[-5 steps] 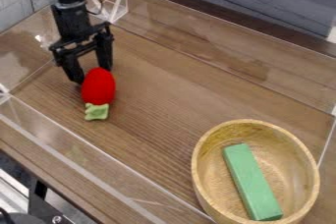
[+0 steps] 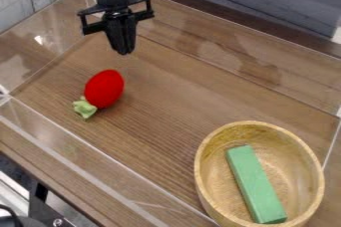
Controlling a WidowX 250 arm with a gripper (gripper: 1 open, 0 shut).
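Observation:
My black gripper point(image 2: 116, 24) is raised at the top left, apart from the objects, its dark fingers spread downward with nothing visible between them. Below it a red oval object point(image 2: 106, 89) lies on the wooden surface, with a pale green part point(image 2: 84, 108) at its lower left end.
A yellow bowl point(image 2: 222, 156) at the lower right holds a green bar point(image 2: 256, 183). The middle and back right of the wooden surface point(image 2: 226, 62) are clear. A grey wall stands at the far left.
My gripper has moved up and back, away from the red object. That object now lies with its green end turned toward the lower left.

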